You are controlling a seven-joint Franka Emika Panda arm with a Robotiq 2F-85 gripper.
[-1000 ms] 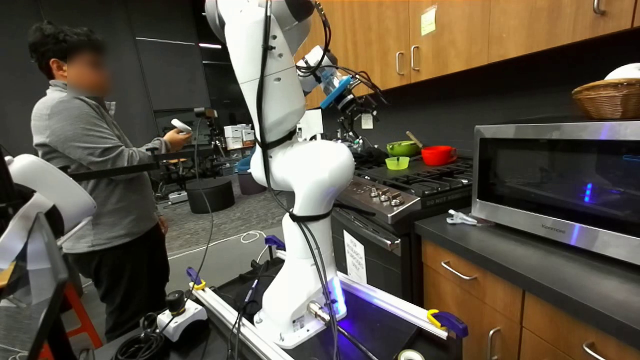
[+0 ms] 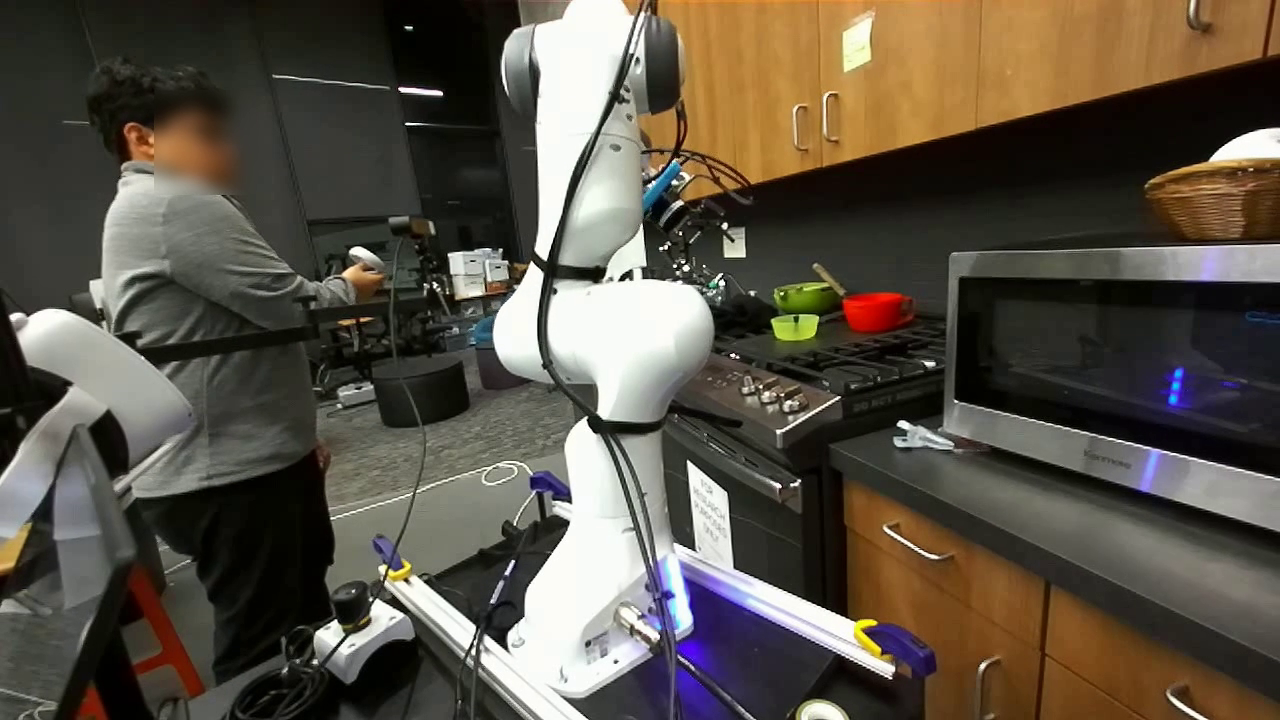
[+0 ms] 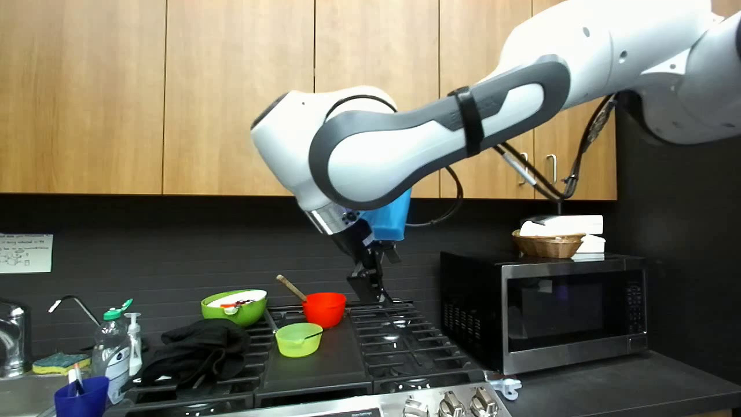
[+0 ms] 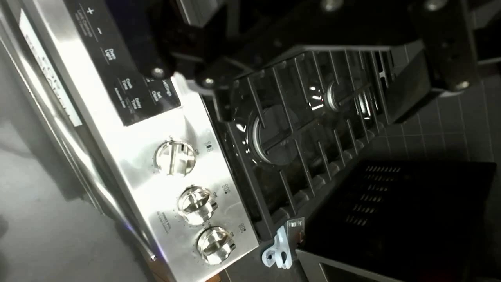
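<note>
In the wrist view my gripper stands open over the stove's burner grates, with its two dark fingers (image 4: 411, 89) wide apart and nothing between them. From the second exterior view, the gripper (image 3: 369, 284) appears above the stovetop, near a red pot (image 3: 324, 309); the depth between them is hard to judge. A light green bowl (image 3: 299, 340) with a utensil in it sits in front of the pot on the dark centre plate. Left of the pot is a larger green bowl (image 3: 236, 314) with something white and red inside.
A black cloth (image 3: 198, 351) lies on the left grates. The microwave (image 3: 573, 313) stands right of the stove, with a wicker basket (image 3: 549, 245) on top. A pale clip (image 4: 278, 249) lies beside the stove. Wooden cupboards (image 3: 239, 97) hang above. The right grates look clear.
In the first exterior view, the upper arm has swung right to stand more upright.
</note>
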